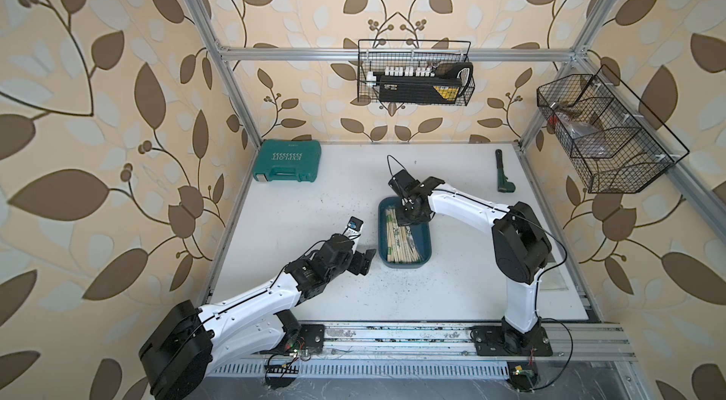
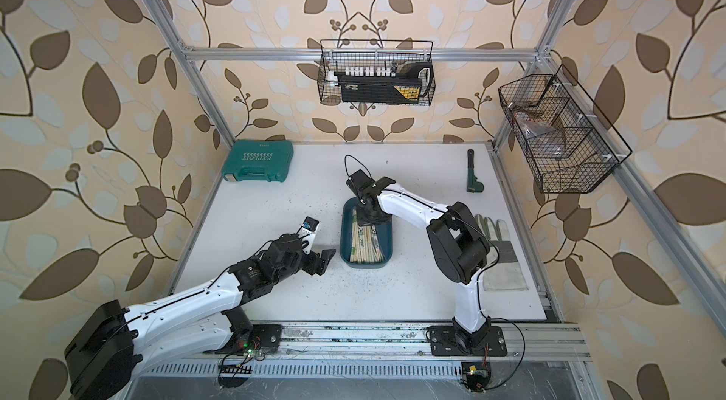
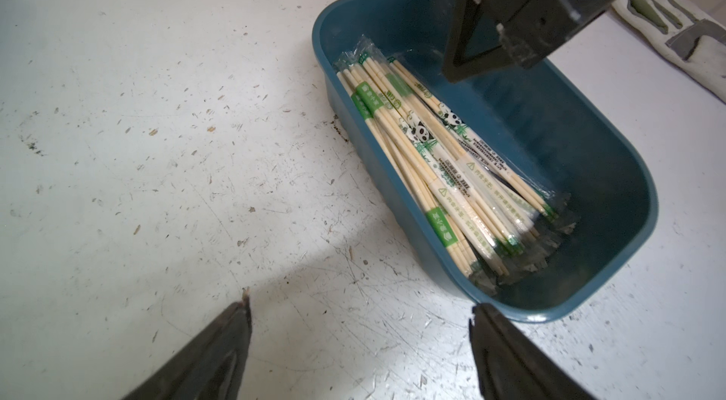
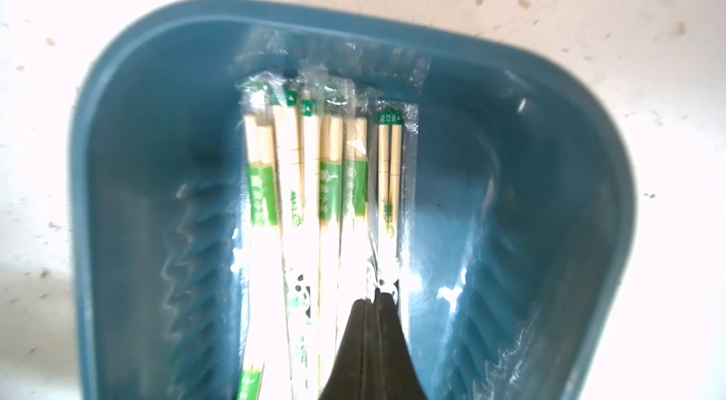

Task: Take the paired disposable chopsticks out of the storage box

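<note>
Several packaged pairs of chopsticks [image 3: 423,150] lie side by side along the left part of the blue storage box [image 3: 643,196]. In the right wrist view one pair [image 4: 389,173] lies at the right edge of the row, on the box floor. My right gripper hangs above that pair, its fingertips together and no packet between them. My left gripper stands open over bare table at the box's side, with its two dark fingers wide apart. The lower ends of the packets are cut off in the right wrist view.
A green case [image 1: 287,161] sits at the back left, a green-and-black tool [image 1: 502,173] at the back right. Gloves [image 2: 503,260] lie at the right edge. One wire basket hangs from the rear frame, another from the right side frame. Table left of the box is bare.
</note>
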